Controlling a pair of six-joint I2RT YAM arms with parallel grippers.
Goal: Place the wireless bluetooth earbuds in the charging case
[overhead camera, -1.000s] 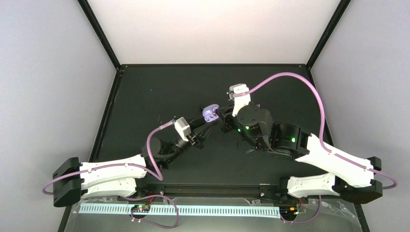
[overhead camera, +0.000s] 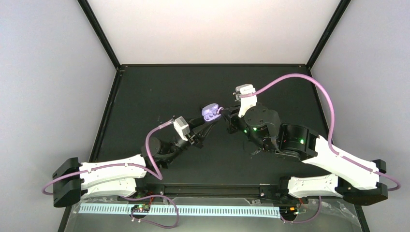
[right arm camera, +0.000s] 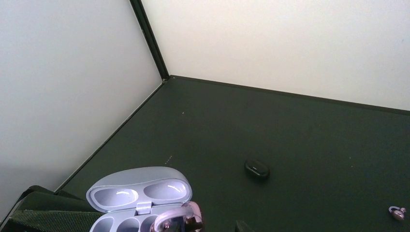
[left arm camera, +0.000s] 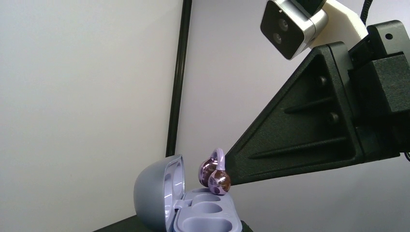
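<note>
The lavender charging case [overhead camera: 211, 112] is held up with its lid open, my left gripper [overhead camera: 207, 119] shut on it. Several empty wells show in the left wrist view. A shiny pink-purple earbud [left arm camera: 218, 179] sits tilted at the case's far end, on or just above the rim, not down in a well. It touches a dark finger [left arm camera: 270, 150] of my right gripper [overhead camera: 226, 112]. In the right wrist view the other fingertip [right arm camera: 242, 226] stands apart from the earbud, so this gripper looks part open. Another earbud [right arm camera: 398, 213] lies on the black table.
A small black oval object [right arm camera: 257, 168] lies on the black table [right arm camera: 300, 135] behind the case. Pale walls enclose the table, and the right arm reaches close beside the case. Most of the tabletop is clear.
My right gripper has shifted slightly right, away from the case. The earbud has shifted with it from over the wells to the case's right edge. The left arm and case look still.
</note>
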